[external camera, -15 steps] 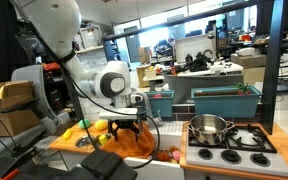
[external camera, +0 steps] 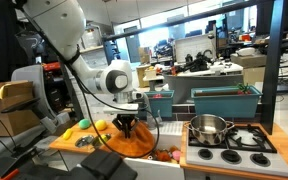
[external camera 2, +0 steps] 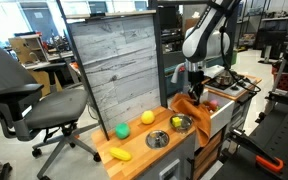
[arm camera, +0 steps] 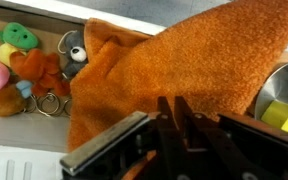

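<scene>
An orange cloth [arm camera: 169, 65] spreads across most of the wrist view, lying rumpled over the small toys' compartment and up to a metal bowl. My gripper is shut on the cloth, its dark fingertips pressed together over the fabric. Exterior view 1 has the cloth [external camera: 138, 144] bunched under the gripper [external camera: 127, 131], low over the front of the counter. From the other side the cloth [external camera 2: 192, 112] hangs in folds beside the bowl. What lies beneath it is hidden.
Small toys [arm camera: 34, 70] fill an open compartment beside the cloth. A metal bowl [arm camera: 266, 92] holds a yellow block [arm camera: 284, 116]. A pot [external camera: 210, 128] and a stove [external camera: 234, 151] stand to the right; a banana [external camera 2: 120, 154] lies on the wood.
The gripper has shifted slightly to the right in exterior view 1, and its fingers have closed on the cloth beneath it. The pot, stove and other things have stayed put.
</scene>
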